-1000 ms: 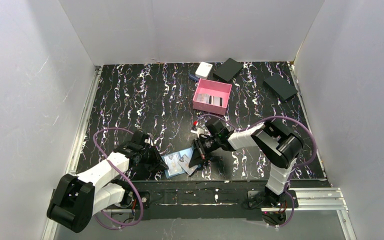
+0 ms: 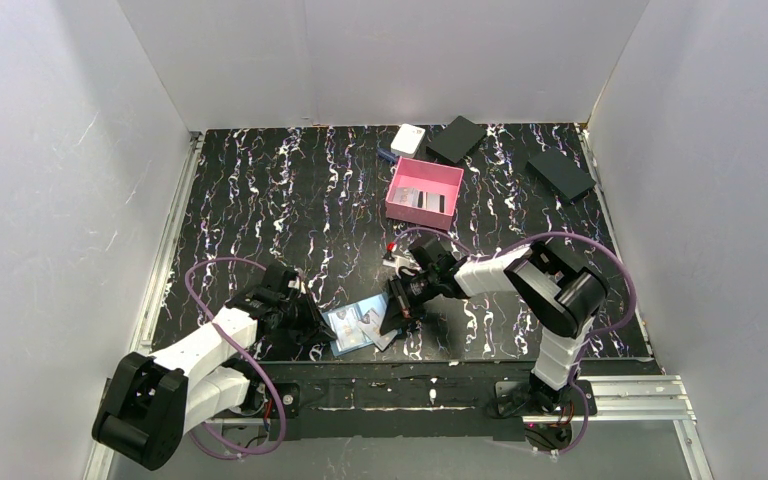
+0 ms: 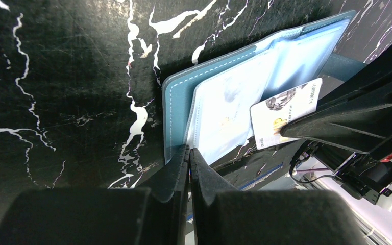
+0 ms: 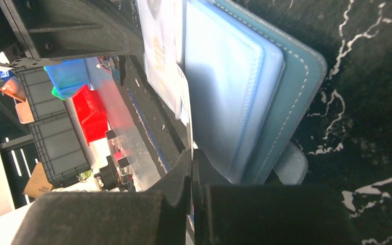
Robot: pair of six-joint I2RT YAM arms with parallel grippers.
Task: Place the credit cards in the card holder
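The blue card holder (image 2: 339, 318) lies spread near the table's front edge, its clear sleeves (image 3: 229, 97) facing up. On its left side, my left gripper is shut, the fingertips pinching the edge of a clear sleeve. From the right, my right gripper is shut on a white credit card (image 3: 282, 113). Seen edge-on in the right wrist view, that card (image 4: 185, 97) tilts over the sleeves at the holder's middle. How far its leading edge reaches under a sleeve, I cannot tell.
A pink box (image 2: 420, 217) with several cards in it stands behind the right arm. Two black blocks (image 2: 457, 139) and a white box (image 2: 407, 140) lie at the back. The table's left rear is clear.
Hardly anything differs. The right gripper and its card have shifted very slightly to the right, while the left arm and the holder stay in place.
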